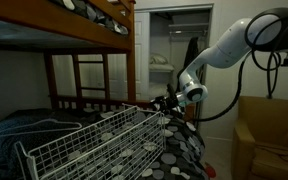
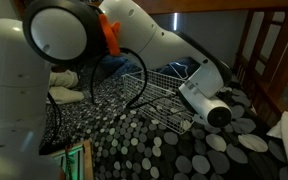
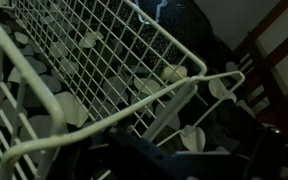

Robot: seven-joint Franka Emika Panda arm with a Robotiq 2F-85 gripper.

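A white wire basket (image 1: 94, 150) stands on a dark bedspread patterned with pale circles. In exterior view 1 my gripper (image 1: 165, 103) is at the basket's far right end, close to its top rim. The wrist view shows the basket's rim corner (image 3: 199, 75) just ahead of my gripper, whose dark fingers stand apart along the bottom edge. Nothing shows held between them, though the dark lighting hides detail. Exterior view 2 has the basket (image 2: 159, 85) partly behind the arm, and the fingertips cannot be made out there.
A wooden bunk-bed post (image 1: 131, 60) and upper bunk (image 1: 54, 22) rise beside the basket. Dark bedding (image 1: 24, 130) lies on the left. A tan armchair (image 1: 267, 140) stands at right, and an open closet (image 1: 176, 50) is behind.
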